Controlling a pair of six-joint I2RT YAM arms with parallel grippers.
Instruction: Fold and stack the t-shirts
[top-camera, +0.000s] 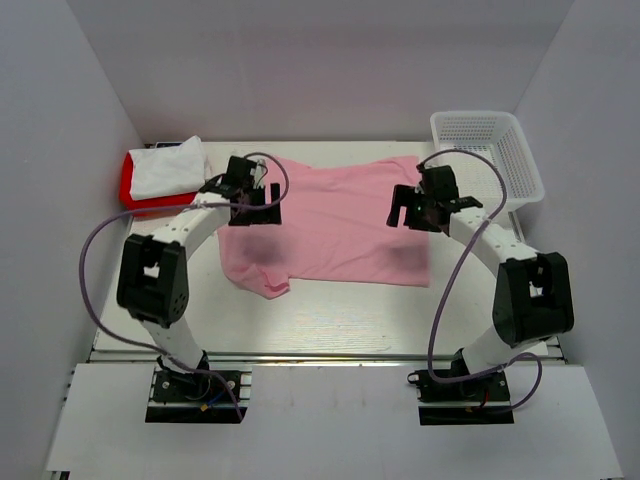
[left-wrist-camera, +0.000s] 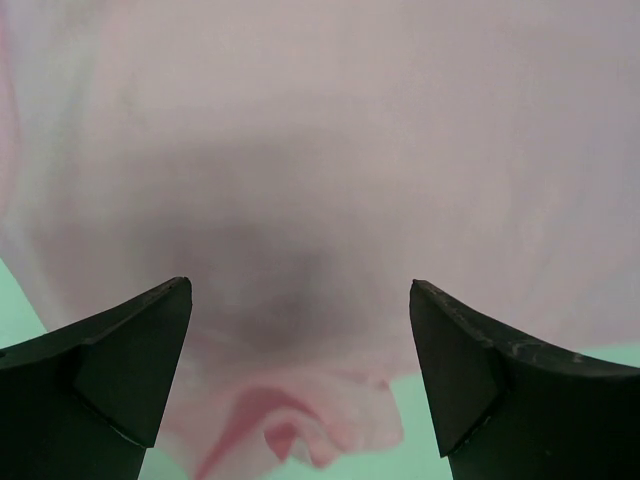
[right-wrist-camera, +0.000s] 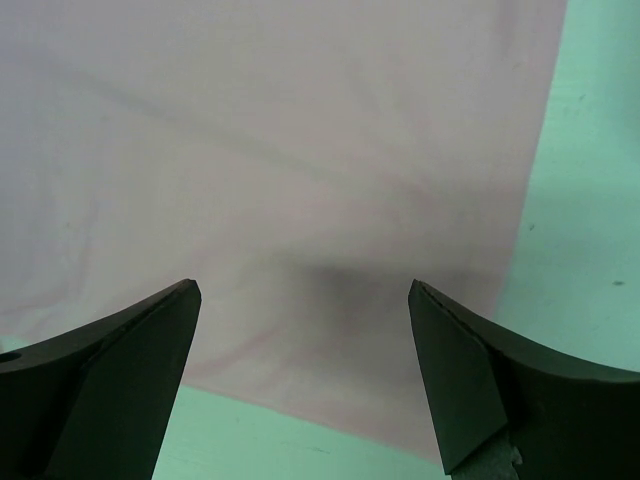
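Note:
A pink t shirt lies spread over the middle of the table, mostly flat. Its near left corner is bunched, which the left wrist view shows as a crumpled fold. Over the shirt's left part hangs my left gripper, its fingers wide apart with only air between them. My right gripper is likewise open above the shirt's right part. In the right wrist view the cloth runs flat beneath the fingers, apart from them, with its right and near edges visible. Both arms partly cover the shirt's sides from above.
An empty white basket stands at the back right. At the back left, a red box carries a folded white cloth. The table's front strip is bare.

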